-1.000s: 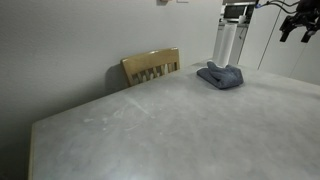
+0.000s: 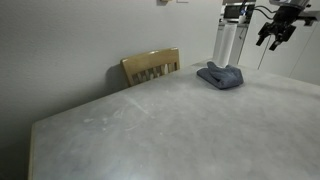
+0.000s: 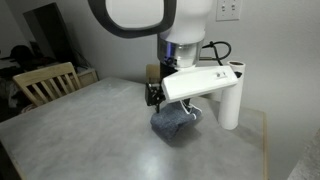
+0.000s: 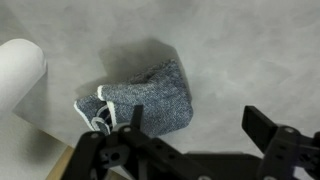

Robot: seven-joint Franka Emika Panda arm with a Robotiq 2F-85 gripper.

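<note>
A dark grey-blue cloth (image 2: 220,75) with a white edge lies bunched on the grey table near its far end. In the wrist view the cloth (image 4: 150,98) fills the left middle, its white-trimmed corner toward the lower left. My gripper stands open above the table, its two fingers wide apart with nothing between them. Part of the cloth reaches toward the left finger in that view, but the gripper (image 2: 268,44) hangs clearly higher in exterior view 1. From exterior view 2, the arm covers part of the scene behind the cloth (image 3: 175,122).
A white paper-towel-like roll (image 3: 232,100) stands upright close to the cloth, near the table edge. A wooden chair (image 2: 150,66) is tucked against the table's side. Most of the grey tabletop (image 2: 150,130) is bare.
The gripper has come left in exterior view 1, nearer the cloth. The cloth, roll and chair have stayed put.
</note>
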